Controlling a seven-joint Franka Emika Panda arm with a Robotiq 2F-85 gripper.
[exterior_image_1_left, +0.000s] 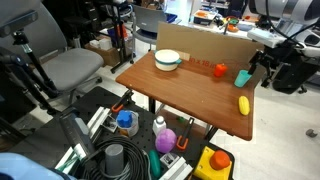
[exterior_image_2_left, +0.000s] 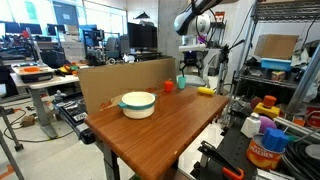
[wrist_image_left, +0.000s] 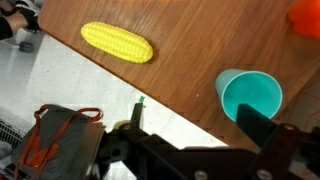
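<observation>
A teal cup (wrist_image_left: 250, 92) stands on the brown table in the wrist view, its open rim facing the camera. My gripper is open, its dark fingers (wrist_image_left: 131, 132) set wide apart. The right finger overlaps the cup's lower edge in the image; whether they touch, I cannot tell. Nothing is gripped. Yellow corn (wrist_image_left: 117, 42) lies at the upper left, clear of the fingers. Part of a red bell pepper shows at the upper right. In exterior view 1 the cup (exterior_image_1_left: 242, 78) is near the table's far right corner, with the corn (exterior_image_1_left: 244, 105) in front.
A white pot with a green rim (exterior_image_1_left: 168, 60) sits at the table's far left. Cardboard (exterior_image_1_left: 205, 48) stands behind the table. Bare tabletop (exterior_image_1_left: 190, 92) fills the middle. Tools and cables crowd the foreground, including an orange-and-black object (exterior_image_1_left: 214, 164).
</observation>
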